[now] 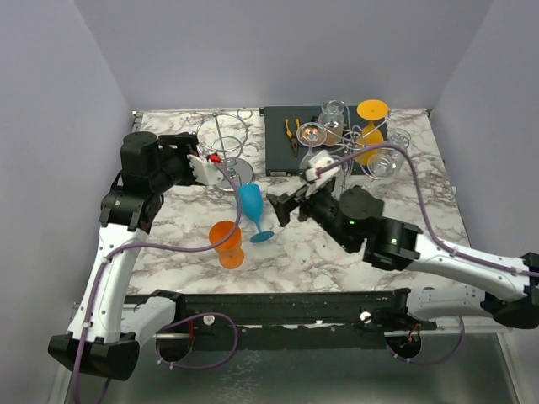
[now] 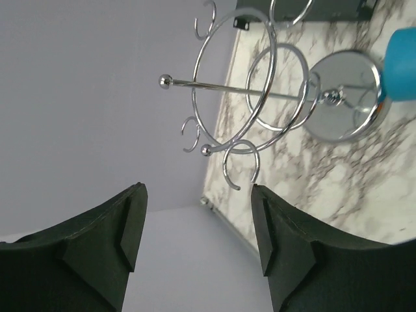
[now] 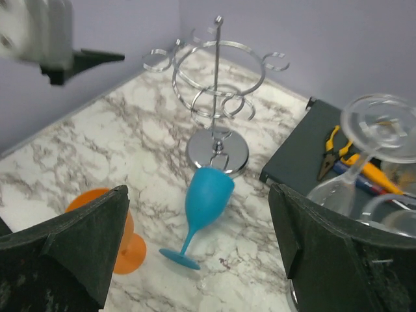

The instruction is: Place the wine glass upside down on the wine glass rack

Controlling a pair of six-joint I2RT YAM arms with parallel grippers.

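Observation:
The blue wine glass point(image 1: 252, 202) lies tilted over on the marble table. Its bowl point(image 3: 209, 195) points toward the base of the bare silver rack point(image 3: 237, 151), and its foot point(image 3: 180, 259) is nearer the front. Part of the blue bowl point(image 2: 401, 65) shows at the right edge in the left wrist view. My left gripper point(image 1: 190, 151) is raised beside the rack's rings on the left; its fingers point(image 2: 133, 221) are spread with nothing between them. Right of the glass, my right gripper point(image 1: 291, 204) stands open and empty above the table.
An orange glass point(image 1: 229, 244) stands in front of the blue one. At the back right, clear glasses point(image 1: 333, 122) and a yellow-orange glass point(image 1: 371, 133) hang on a second rack. Behind lies a dark box point(image 1: 278, 151) with pliers point(image 1: 295, 135).

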